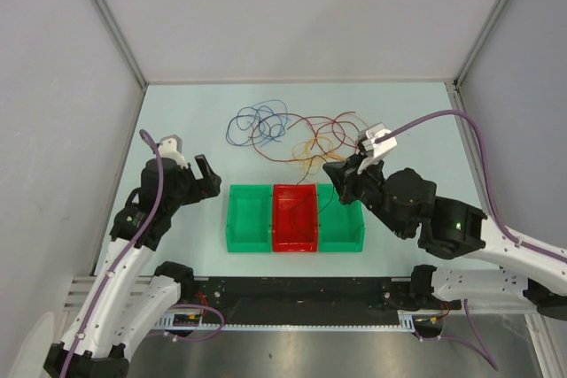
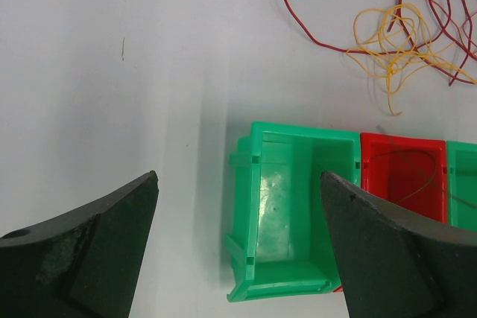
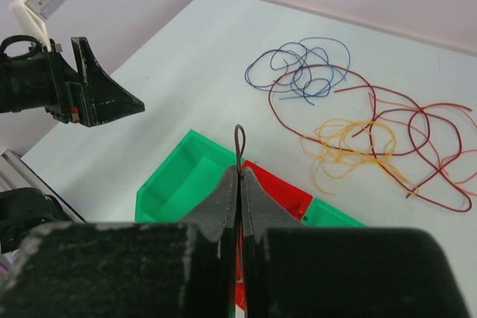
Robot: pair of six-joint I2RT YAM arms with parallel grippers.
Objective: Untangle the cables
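My right gripper is shut on a thin dark reddish-brown cable (image 3: 238,138); a loop of it stands up above the fingertips. In the top view that gripper hangs over the right green bin's back edge, and the held cable dangles over the bins. On the table behind lie a blue cable (image 1: 257,123), a red cable (image 1: 306,118) and a yellow cable (image 1: 310,150). The red one crosses both the blue coils and the yellow tangle. My left gripper stands open and empty at the left, beside the left green bin (image 2: 256,206).
Three bins stand in a row at the front: the left green one, a red bin (image 1: 294,247) in the middle and a right green bin (image 1: 341,241). They hold no coiled cable that I can see. The table (image 1: 177,227) is clear at the left.
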